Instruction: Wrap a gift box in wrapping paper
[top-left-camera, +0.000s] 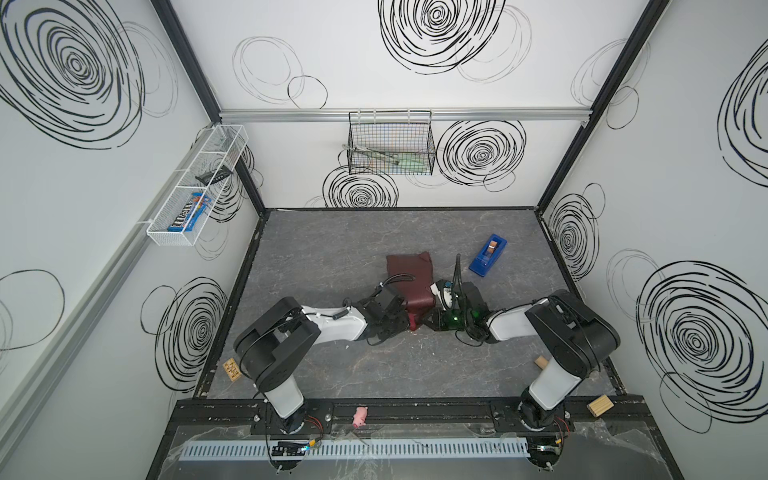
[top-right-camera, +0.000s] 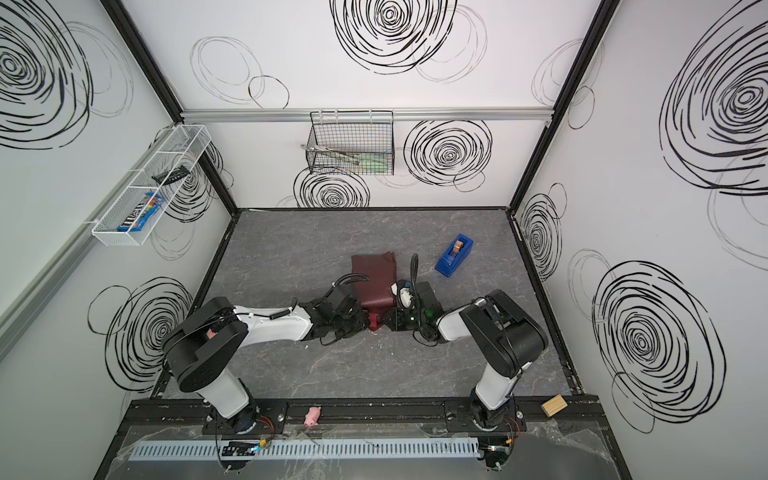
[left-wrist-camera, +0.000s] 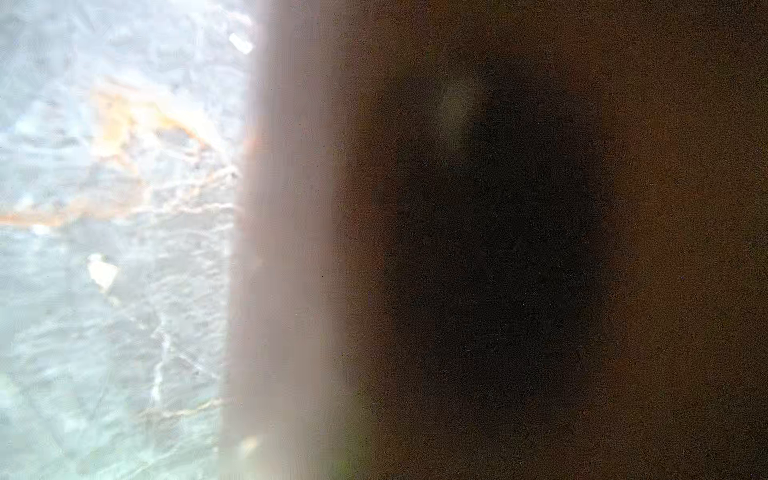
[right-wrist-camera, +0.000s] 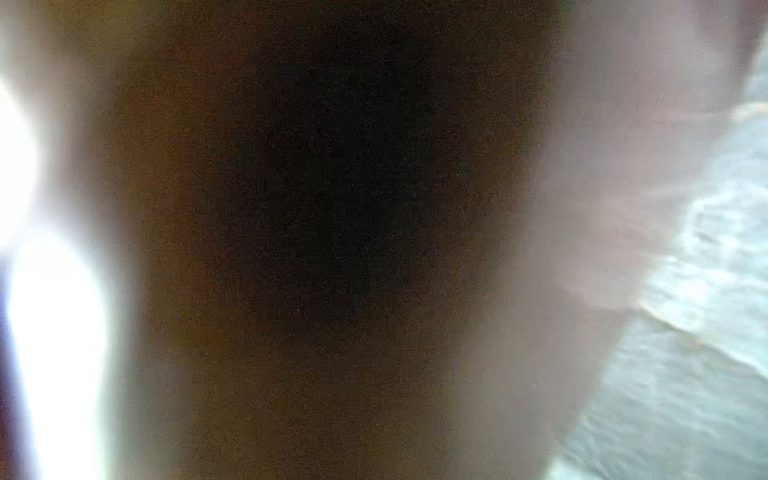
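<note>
A dark maroon wrapped bundle (top-left-camera: 409, 272) (top-right-camera: 372, 272) lies mid-table, with a redder flap (top-left-camera: 413, 320) at its front end between my two grippers. My left gripper (top-left-camera: 404, 324) is at the flap's left and my right gripper (top-left-camera: 430, 320) at its right, both close to the bundle. Their fingertips are hard to make out, so how far each finger stands open is hidden. Both wrist views are mostly dark and blurred, pressed close to something, with strips of grey tabletop at the outer edges.
A blue tape dispenser (top-left-camera: 485, 260) sits behind my right gripper. A black wire basket (top-left-camera: 391, 144) hangs on the back wall, a white rack (top-left-camera: 168, 233) on the left wall. Wooden blocks (top-left-camera: 600, 406) and a pink pig (top-left-camera: 360, 416) lie along the front. The back-left table is clear.
</note>
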